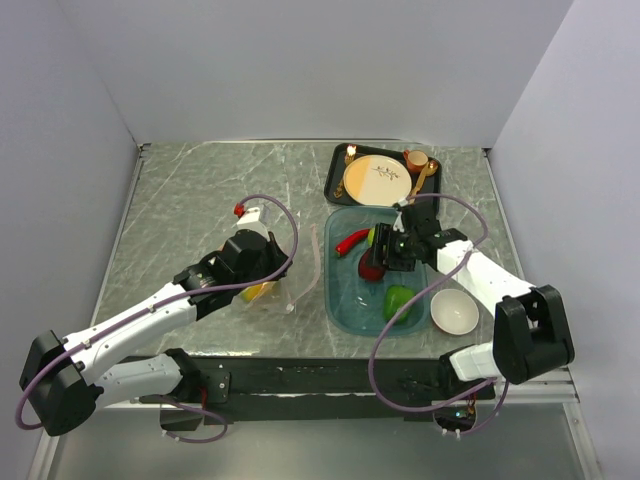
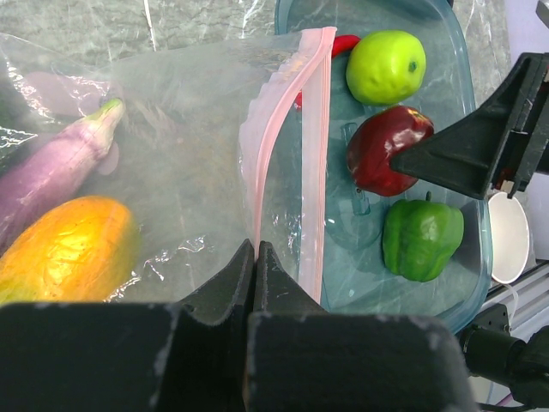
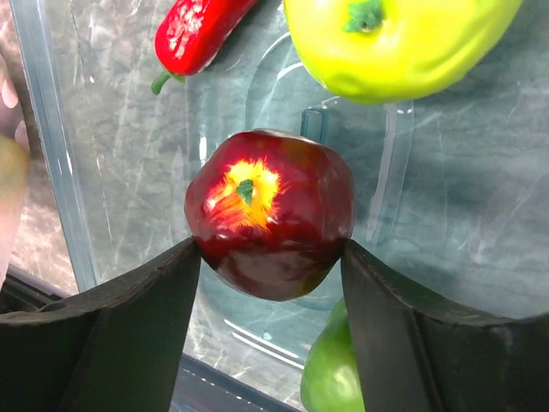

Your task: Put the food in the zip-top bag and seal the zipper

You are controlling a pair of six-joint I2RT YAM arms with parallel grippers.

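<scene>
My left gripper is shut on the pink-zippered edge of the clear bag (image 2: 189, 146), which holds an eggplant (image 2: 60, 167) and a yellow mango-like fruit (image 2: 64, 253). My right gripper is closed around a dark red fruit (image 3: 268, 206) in the blue bin (image 1: 355, 310). A red chili (image 3: 193, 34), a green apple (image 2: 384, 67) and a green pepper (image 2: 420, 236) also lie in the bin.
A black tray (image 1: 332, 190) with a plate, cup and gold cutlery stands behind the bin. A white bowl (image 1: 455, 312) sits to its right. The grey counter is clear at the back left.
</scene>
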